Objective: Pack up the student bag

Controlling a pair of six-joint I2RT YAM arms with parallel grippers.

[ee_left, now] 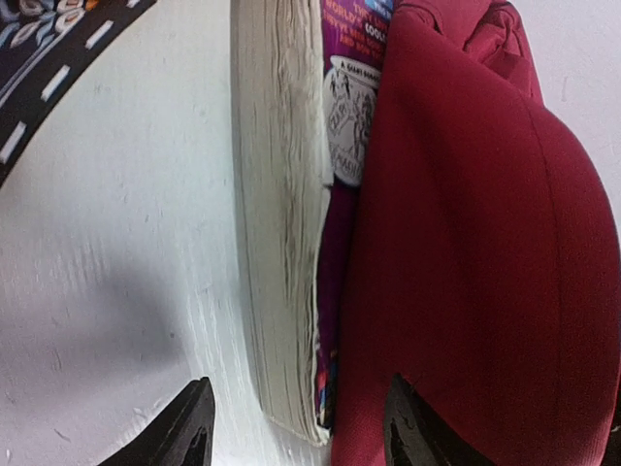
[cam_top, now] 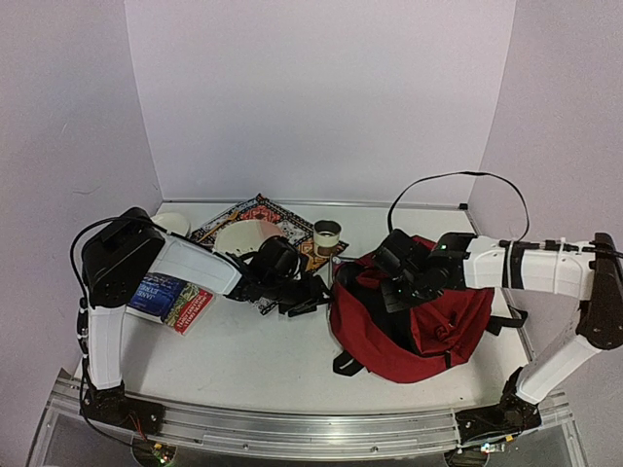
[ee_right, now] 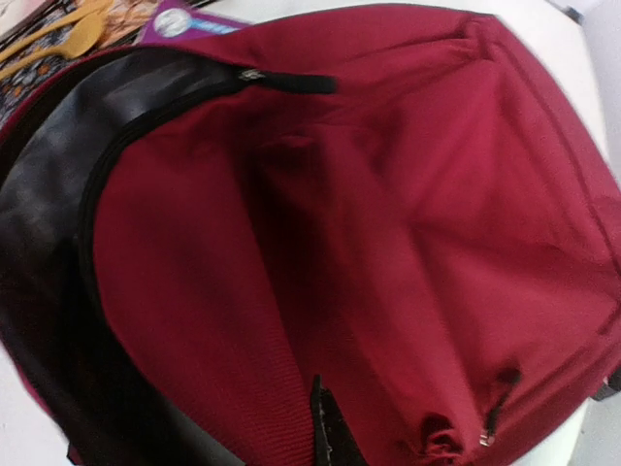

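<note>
The red student bag [cam_top: 394,358] lies at the right of the table, its zipped mouth pulled wide so that the dark lining [ee_right: 49,184] shows. My right gripper is shut on the bag's red flap. A thick book with a purple cover [ee_left: 281,252] lies flat, partly under the bag's left side, its page edges facing my left gripper. That gripper is open, its fingertips to either side of the book's near end. From above, the bag hides most of the book.
At the back, a patterned mat [cam_top: 260,206] carries a plate and a metal cup [cam_top: 326,236]. Two books [cam_top: 173,301] lie at the left, partly under the left arm, with a white bowl [cam_top: 172,223] behind them. The front middle of the table is clear.
</note>
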